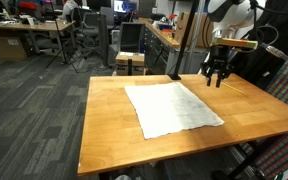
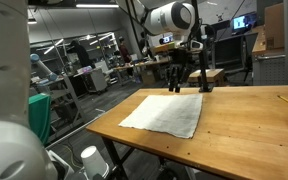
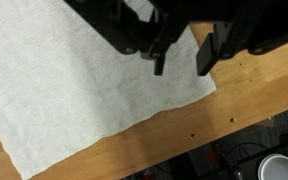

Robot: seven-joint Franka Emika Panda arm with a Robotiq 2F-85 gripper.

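A white cloth (image 1: pixel 169 107) lies spread flat on the wooden table, with slightly uneven edges. In exterior view 2 the same cloth (image 2: pixel 164 113) covers the table's left part. My gripper (image 1: pixel 215 80) hangs above the table on the robot side of the cloth. The wrist view shows the gripper open, its two dark fingers apart over the cloth (image 3: pixel 94 95) near one of its corners. Nothing shows between the fingers.
Bare wood surrounds the cloth on the table (image 1: pixel 109 133). A thin yellow stick (image 1: pixel 233 87) lies toward the right back. A white round object (image 3: pixel 280 168) stands below the table edge in the wrist view. Chairs and desks stand farther off.
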